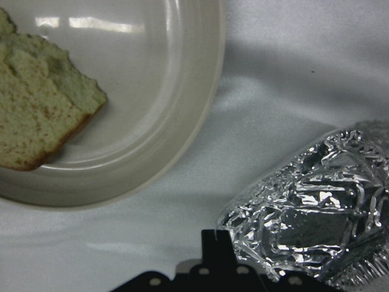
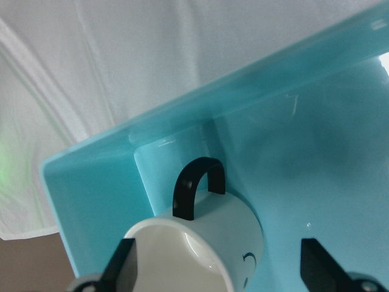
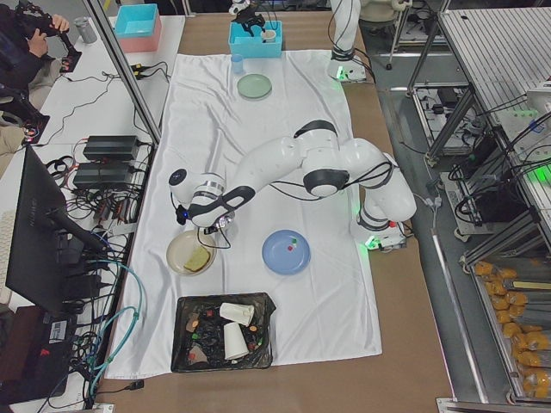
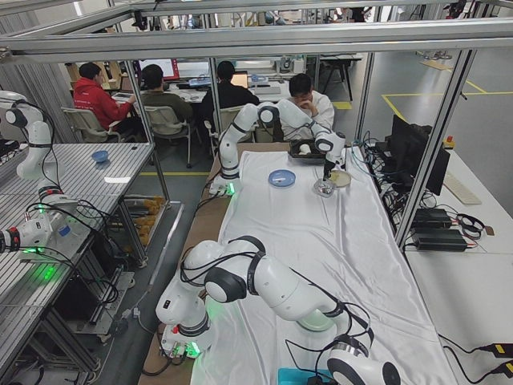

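Observation:
A beige plate (image 1: 152, 152) holding a piece of bread (image 1: 42, 106) lies on the white cloth, with crumpled foil (image 1: 310, 219) beside it. My left gripper is holding the foil by its edge, its fingertips together. In the right wrist view, a white mug (image 2: 225, 237) with a black handle stands upright in a blue bin (image 2: 316, 158). My right gripper is open around it, the fingers on either side and apart from the handle.
A blue plate (image 3: 286, 252) lies right of the beige one, and a black tray (image 3: 198, 361) with cups and scraps is at the near end. A green plate (image 3: 254, 86) and a small blue cup (image 3: 237, 63) stand near the bin.

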